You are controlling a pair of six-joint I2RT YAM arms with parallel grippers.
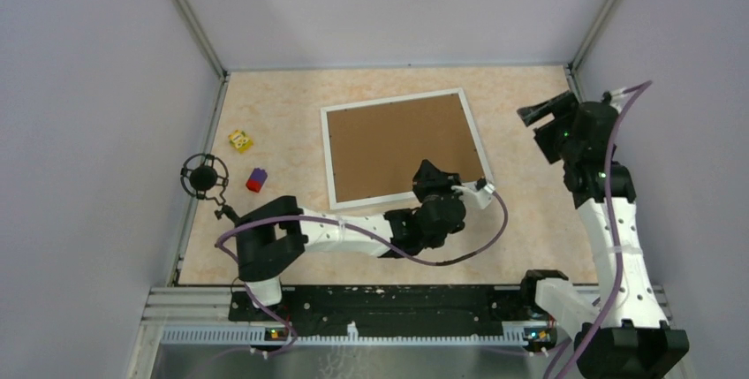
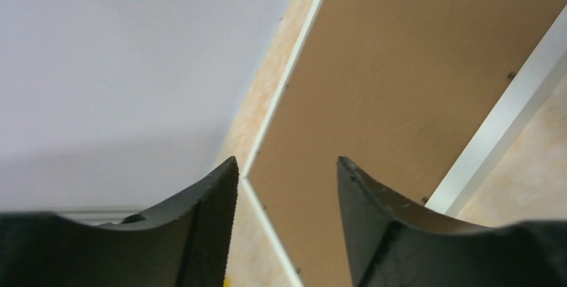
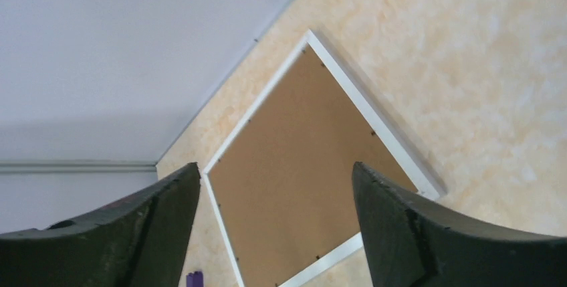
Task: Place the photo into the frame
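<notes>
A white rectangular frame (image 1: 395, 100) lies slightly turned on the table, with a plain brown panel (image 1: 397, 149) inside its border. No separate photo can be made out. Over the frame's near edge, toward its right end, hangs my left gripper (image 1: 433, 176); its fingers (image 2: 210, 223) stand apart in the left wrist view with nothing between them. To the right of the frame, clear of it, is my right gripper (image 1: 539, 123). In the right wrist view its fingers (image 3: 170, 217) are also apart and empty, and the whole far corner of the frame shows beyond them.
A yellow block (image 1: 239, 140) and a purple-and-red block (image 1: 256, 180) lie left of the frame. A small black stand with a round head (image 1: 204, 177) is at the left edge. Bare table (image 1: 283, 96) surrounds the frame; walls enclose the sides and back.
</notes>
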